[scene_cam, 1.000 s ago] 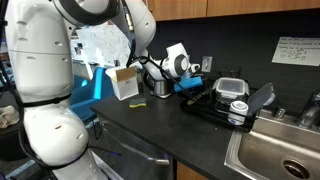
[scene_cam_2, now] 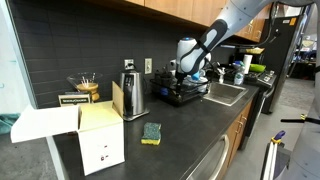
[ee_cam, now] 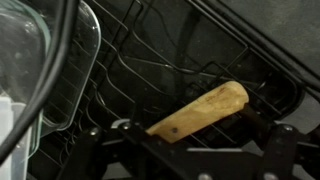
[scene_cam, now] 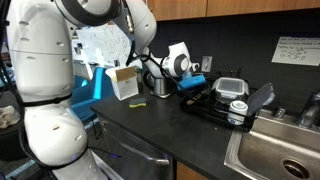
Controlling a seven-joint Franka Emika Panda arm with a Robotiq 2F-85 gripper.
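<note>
A wooden handle [ee_cam: 205,112] lies slanted over the black wire dish rack [ee_cam: 150,45] in the wrist view. My gripper is open above the rack, its fingers [ee_cam: 258,124] standing on either side of the handle with room to spare. The handle's lower left end runs out of sight behind the gripper. From outside, the gripper [scene_cam: 190,91] is down at the left part of the dish rack [scene_cam: 218,113]; the handle is too small to make out there.
Clear containers [ee_cam: 22,65] sit close on the left in the wrist view. The rack also holds a clear glass food container [scene_cam: 231,88] and a white cup [scene_cam: 238,107]. The sink [scene_cam: 270,150] lies right of it. A green-yellow sponge [scene_cam_2: 151,133], a white cardboard box and a kettle stand along the counter.
</note>
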